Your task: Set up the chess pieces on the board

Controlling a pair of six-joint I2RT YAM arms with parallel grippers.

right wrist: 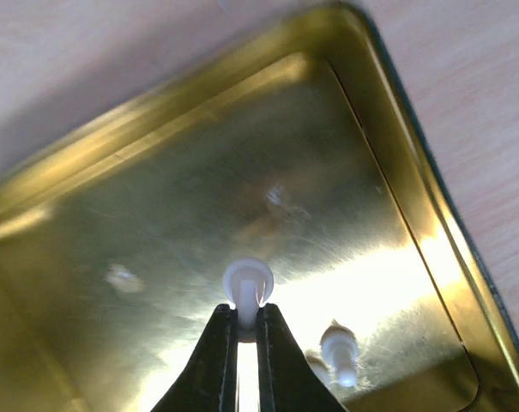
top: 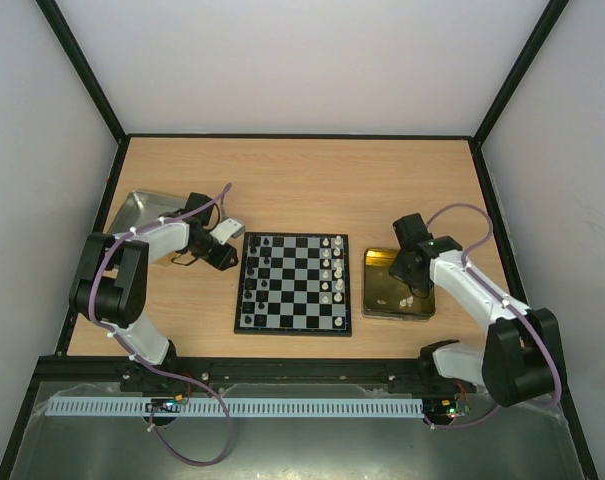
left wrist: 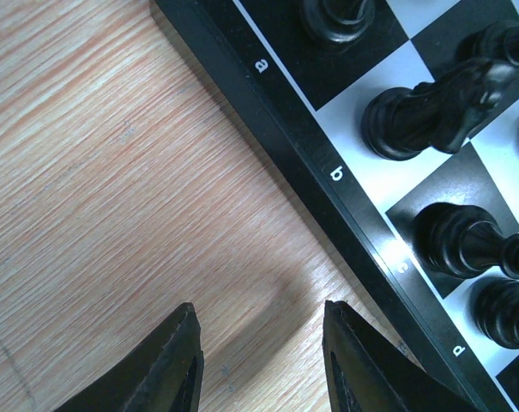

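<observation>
In the right wrist view my right gripper is shut on a white chess piece, whose round base faces away from the fingers. It hangs over the gold tray, where another white piece stands with one more partly hidden beside it. The chessboard lies mid-table, black pieces along its left side and white pieces along its right. My left gripper is open and empty over bare wood, just off the board's edge. A black knight and other black pieces show there on their squares.
A silver tray sits at the far left, partly behind the left arm. Between the board and the gold tray runs a narrow strip of table. The table's back edge is clear.
</observation>
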